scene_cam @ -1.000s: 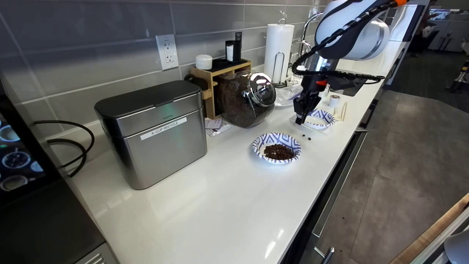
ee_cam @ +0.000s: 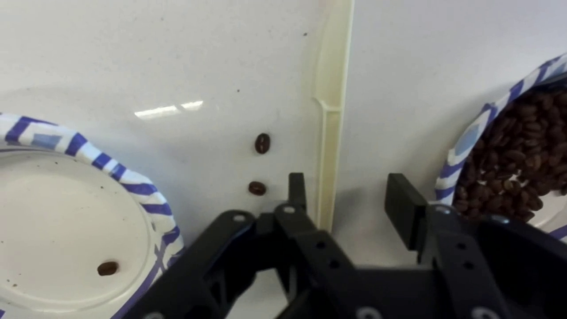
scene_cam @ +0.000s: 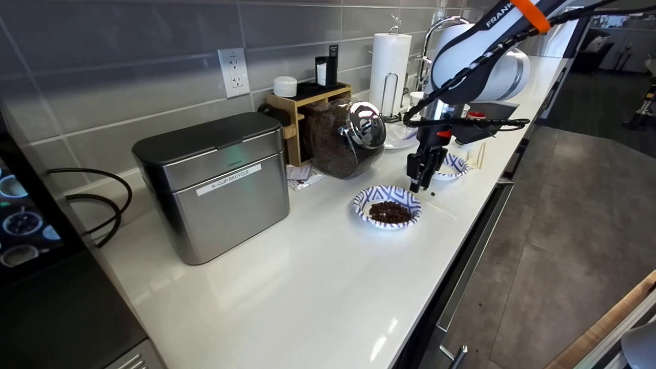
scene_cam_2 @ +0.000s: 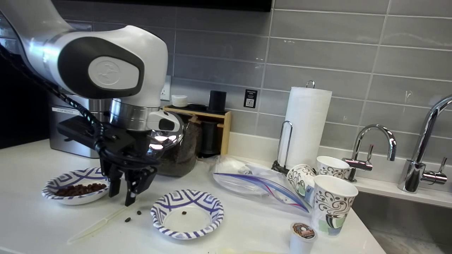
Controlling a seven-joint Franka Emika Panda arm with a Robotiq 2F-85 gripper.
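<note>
My gripper (scene_cam_2: 122,195) hangs low over the counter, between two blue-and-white patterned bowls. Its fingers stand apart, open, with nothing gripped. In the wrist view a pale plastic knife (ee_cam: 329,154) lies on the counter, its handle end running in between the fingertips; contact with either finger cannot be made out. The bowl of coffee beans (ee_cam: 510,159) sits just beyond the right finger. On the other side is the nearly empty bowl (ee_cam: 74,228), with one bean (ee_cam: 108,268) inside. Two loose beans, one upper (ee_cam: 262,143) and one lower (ee_cam: 258,188), lie left of the knife.
A plastic bag (scene_cam_2: 250,177), paper cups (scene_cam_2: 333,203), a coffee pod (scene_cam_2: 302,237) and a paper towel roll (scene_cam_2: 307,127) occupy the sink side. Behind the bowls leans a large bean jar (scene_cam: 341,138). Counter space is free in front of the steel recycling bin (scene_cam: 233,197).
In exterior view 1 the arm has come lower and away from the nearly empty bowl, closer to the bean-filled one. It now covers one loose bean.
</note>
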